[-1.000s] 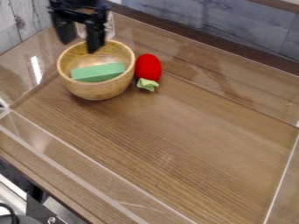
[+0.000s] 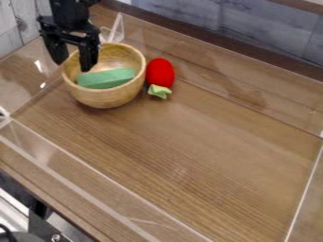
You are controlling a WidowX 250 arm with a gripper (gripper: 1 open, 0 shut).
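A round tan bowl [image 2: 127, 94] holding a green oblong piece [image 2: 105, 79] sits at the upper left. My black gripper [image 2: 68, 54] reaches over the bowl's left rim from the top edge; its fingers appear apart, with nothing seen held. A red oval object [image 2: 159, 72] stands right of the bowl, with a small pale-green piece [image 2: 159, 91] below it.
The wooden table [image 2: 202, 161] is bare across the middle and right. Its edges show at the lower left and right, and a whitish clear object stands behind the bowl.
My gripper has moved down and slightly left, to the bowl's left side. The bowl, green piece and red object look unmoved.
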